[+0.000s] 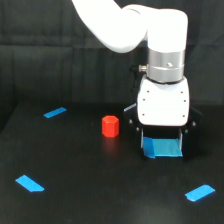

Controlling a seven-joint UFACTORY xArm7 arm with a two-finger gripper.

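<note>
A red block with an angular, six-sided outline sits on the dark table, left of the arm. At the right, my gripper points down from its white hand, over a blue object. The dark fingers stand out by their pale inner edges, one on either side of the blue object, spaced about its width apart. The upper part of the blue object is partly hidden behind the gripper. A clear gap separates the red block from the hand.
Blue strips mark the dark table at the far left, the near left and the near right. The table's middle and front are otherwise bare. A dark curtain hangs behind.
</note>
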